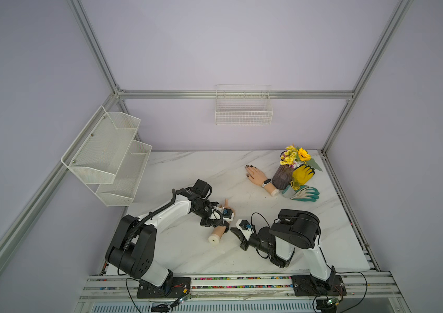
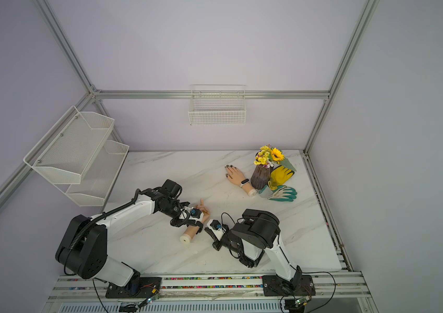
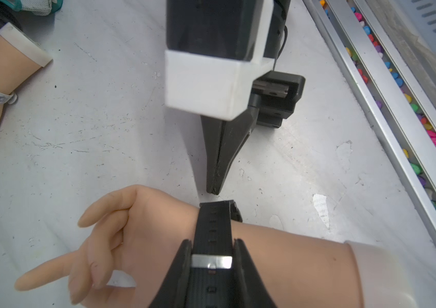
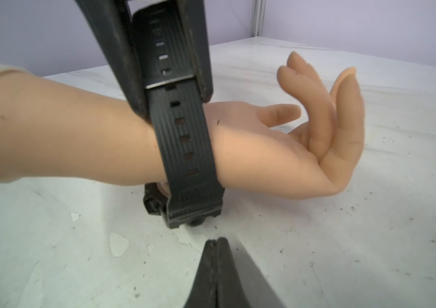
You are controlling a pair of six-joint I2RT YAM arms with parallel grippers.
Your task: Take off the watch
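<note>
A mannequin hand and forearm lies palm up with a black watch round its wrist, the case underneath against the table in the right wrist view. My left gripper is shut on the upper part of the watch strap (image 4: 184, 148), holding it above the wrist with its metal keeper showing. My right gripper is shut with nothing between its fingers, low over the table just in front of the watch case (image 4: 164, 205).
A second hand (image 1: 255, 174) wearing a smartwatch lies at the back right, beside a flower vase (image 1: 283, 177) and gloves (image 1: 305, 194). Mesh shelves (image 1: 111, 156) hang at the left. The table's back middle is clear.
</note>
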